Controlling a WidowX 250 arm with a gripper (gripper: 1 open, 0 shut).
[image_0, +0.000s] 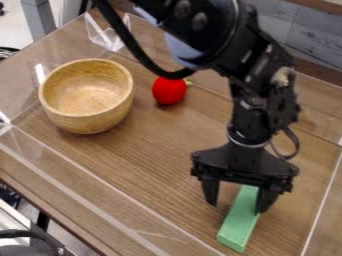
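Note:
My gripper is low over the right part of the wooden table, its fingers spread open at the upper end of a light green rectangular block. The block lies lengthwise toward the front edge, partly hidden by the right finger. Whether the fingers touch it, I cannot tell.
A wooden bowl sits at the left. A red round object, like a tomato, lies behind the arm at the upper middle. The left front and middle of the table are clear.

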